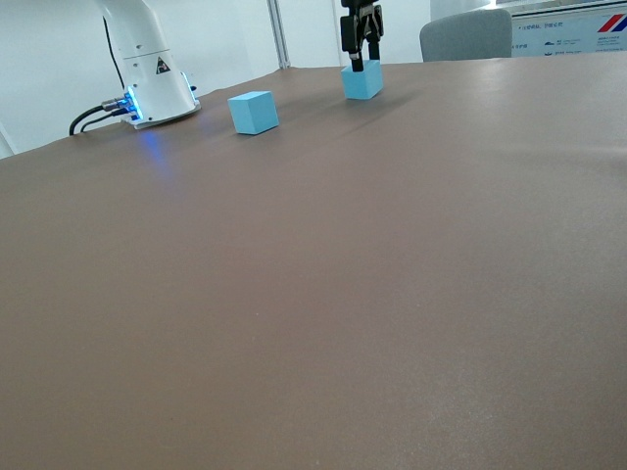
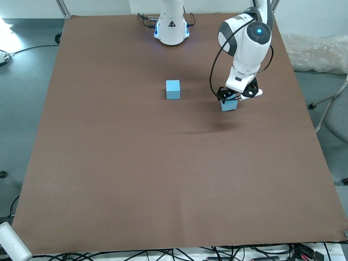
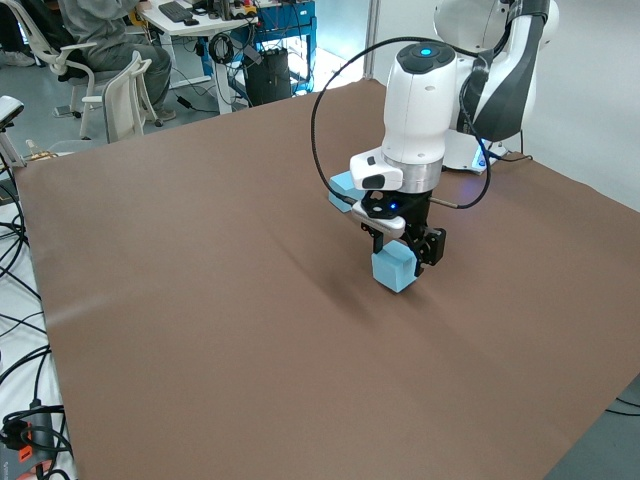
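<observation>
The gripper (image 3: pixel 398 255), black under the white arm, stands low over a light blue cube (image 3: pixel 394 267) toward the right of the brown table. In the top view its fingers come down at that cube (image 1: pixel 361 81); whether they grip it I cannot tell. A second light blue cube (image 2: pixel 173 89) sits apart, left of the gripper in the left view; in the right view it is partly hidden behind the arm.
A white robot base (image 2: pixel 172 30) with cables stands at the table's back. The front and left of the table (image 2: pixel 136 163) are clear. A grey chair (image 2: pixel 337 114) stands beside the right edge.
</observation>
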